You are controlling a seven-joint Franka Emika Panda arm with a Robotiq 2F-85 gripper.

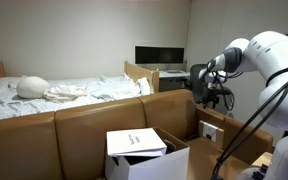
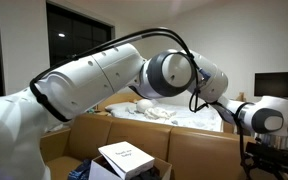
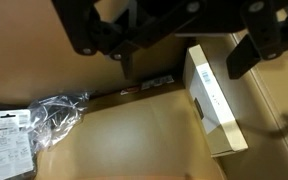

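Observation:
My gripper (image 1: pixel 212 100) hangs above the far right end of the brown couch. In the wrist view its dark fingers (image 3: pixel 241 58) stand wide apart, with nothing held between them. Below them, against the couch's side, a cardboard box (image 3: pixel 213 105) with a pale label stands on edge. The cardboard box (image 1: pixel 210 131) shows under the gripper in exterior view 1. To the left in the wrist view lie a clear plastic package (image 3: pixel 56 118) and a dark packet with a white label (image 3: pixel 9 150).
A white open box (image 1: pixel 149 165) with a white book-like item (image 1: pixel 136 141) on top stands in the foreground. The couch backrest (image 1: pixel 72 130) runs behind it. Farther back are a bed with white bedding (image 1: pixel 69 92) and a monitor (image 1: pixel 160 55). The seat's middle looks clear in the wrist view.

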